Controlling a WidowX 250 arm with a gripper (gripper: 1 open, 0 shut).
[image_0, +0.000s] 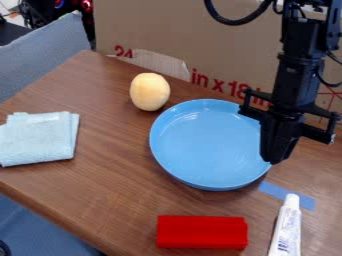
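Observation:
My black gripper (275, 152) hangs over the right part of a blue plate (201, 142), its fingertips pointing down at the plate's right side; it looks shut, with nothing visible between the fingers. A pale yellow round object (150, 91) sits behind the plate to the left. A folded light cloth (36, 138) lies at the left of the wooden table. In front lie a red block (202, 232) and a white tube (286, 228), the tube at the right beside a strip of blue tape.
A large cardboard box (187, 40) stands along the back, behind the arm. A grey padded edge (40, 70) borders the table at the upper left. Bare wood (94, 190) is clear at the front left.

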